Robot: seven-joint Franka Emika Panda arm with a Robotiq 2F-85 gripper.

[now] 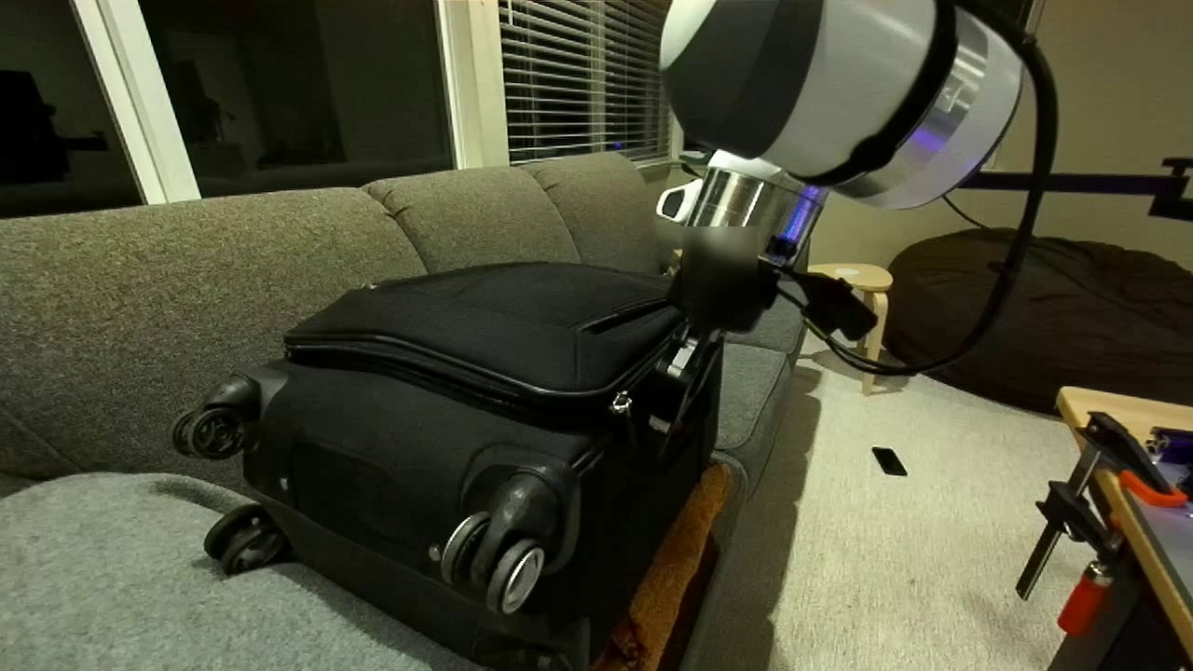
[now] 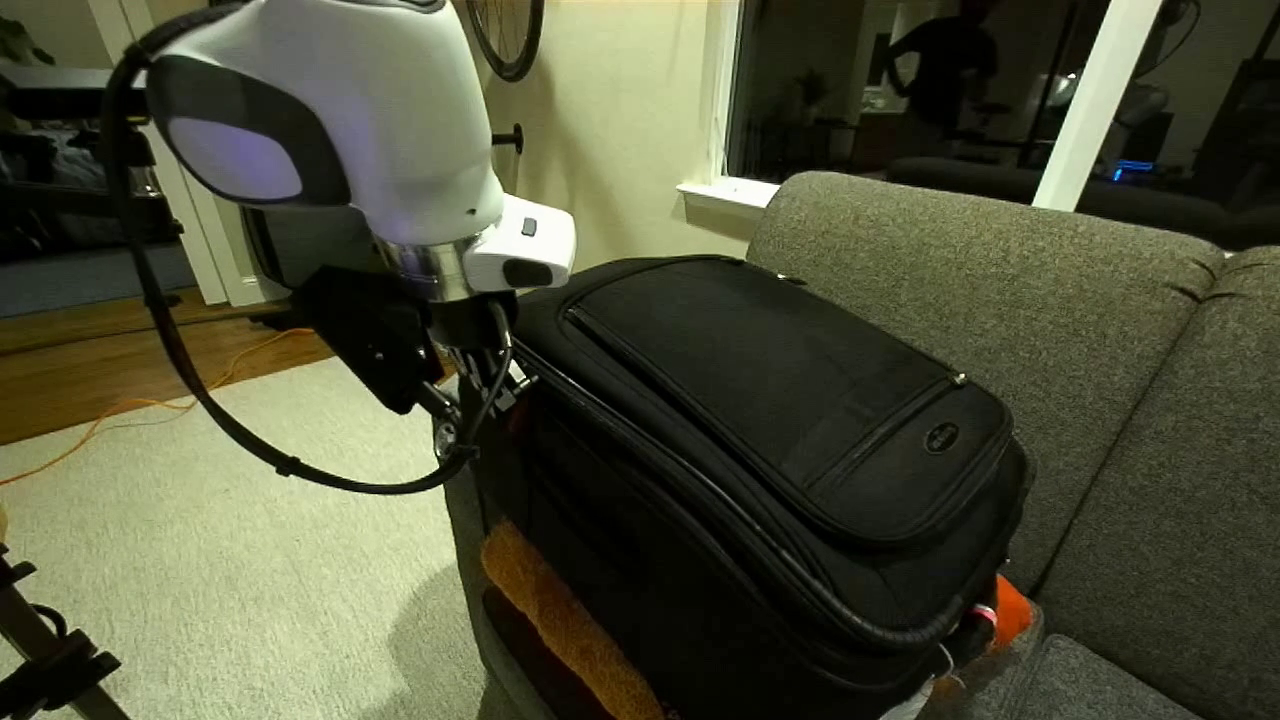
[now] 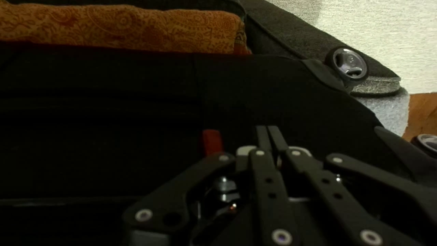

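A black soft-sided suitcase (image 1: pixel 481 324) lies flat on the grey sofa, its wheels toward exterior view 1. A metal zipper pull (image 1: pixel 622 403) hangs at its near corner. My gripper (image 1: pixel 667 425) is down beside the suitcase's upper edge on the floor side, partly lost against the black fabric. In the wrist view the fingers (image 3: pixel 264 139) are together over the dark suitcase side; whatever may be between them cannot be made out. A small red piece (image 3: pixel 212 141) shows just left of the fingertips. Exterior view 2 has the arm's wrist blocking much of the gripper.
An orange patterned cloth (image 3: pixel 123 28) lies between suitcase and sofa edge. The sofa backrest (image 2: pixel 1116 360) rises behind the suitcase. A phone (image 1: pixel 889 460) lies on the carpet, and a table with a clamp (image 1: pixel 1074 514) stands at right. Open floor runs along the sofa.
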